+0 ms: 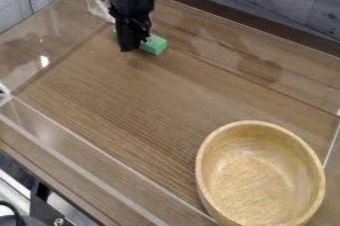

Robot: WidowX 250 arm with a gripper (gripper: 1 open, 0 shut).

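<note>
My black gripper is at the upper left of the wooden table, at the end of the arm coming from the top. It is beside a small green block, overlapping part of the green at its left. Its fingers are too small and dark to tell whether they are open or shut.
A large tan round bowl fills the lower right of the table. Walls bound the table at the back and left. The middle and upper right of the surface are clear.
</note>
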